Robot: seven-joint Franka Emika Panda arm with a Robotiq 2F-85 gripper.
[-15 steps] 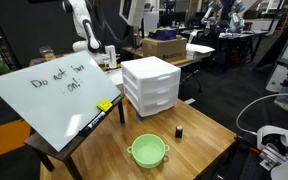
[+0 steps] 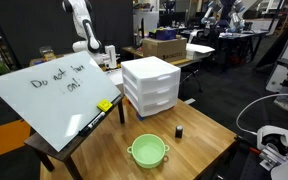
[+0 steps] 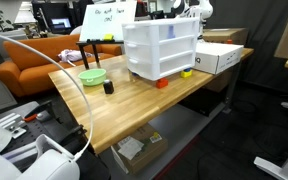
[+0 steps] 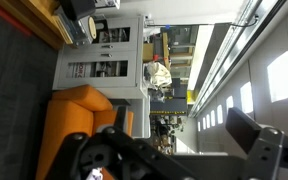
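My gripper shows in the wrist view as dark fingers spread wide apart, with nothing between them. It faces the room, away from the tabletop, and its tips are not in either exterior view. A light green bowl (image 2: 148, 151) with side handles stands on the wooden table, and it looks empty. To its right is a small dark object (image 2: 179, 131), upright and apart from the bowl; exterior view 2 shows the same dark object (image 3: 108, 87) near the table edge. Behind the bowl stands a white drawer unit (image 2: 152, 86).
A tilted whiteboard (image 2: 59, 95) with handwriting stands at the left, a yellow item (image 2: 104, 105) at its edge. Beside the drawers lie a red block (image 3: 162, 83) and a yellow block (image 3: 187, 73). The table's near part (image 3: 134, 110) is bare.
The bowl, dark object and drawers have stayed put.
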